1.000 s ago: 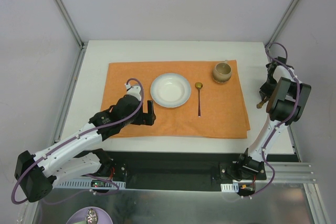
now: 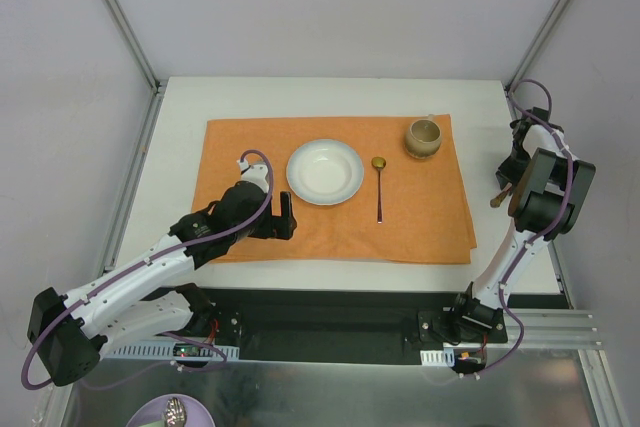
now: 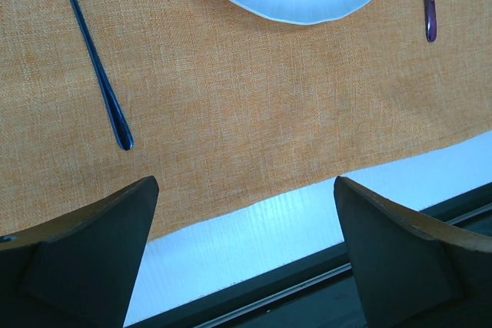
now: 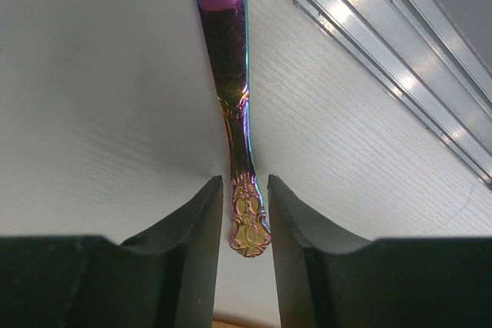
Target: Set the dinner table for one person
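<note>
An orange placemat (image 2: 330, 237) holds a white plate (image 2: 324, 172), a gold spoon (image 2: 379, 192) and a mug (image 2: 423, 142). My left gripper hangs open over the mat, left of the plate in the top view; a slim utensil (image 3: 100, 71) lies beneath it. At the table's right edge, my right gripper is open just over an iridescent knife (image 4: 234, 136) lying on the white table, its patterned handle end between or just beyond the fingertips.
Metal rails (image 4: 384, 51) run beside the knife. A purple container (image 2: 150, 414) with cutlery sits at the bottom, off the table. The white margins around the mat are mostly clear.
The right arm has shifted very slightly at the table's right edge. The left arm and the things on the mat are unchanged.
</note>
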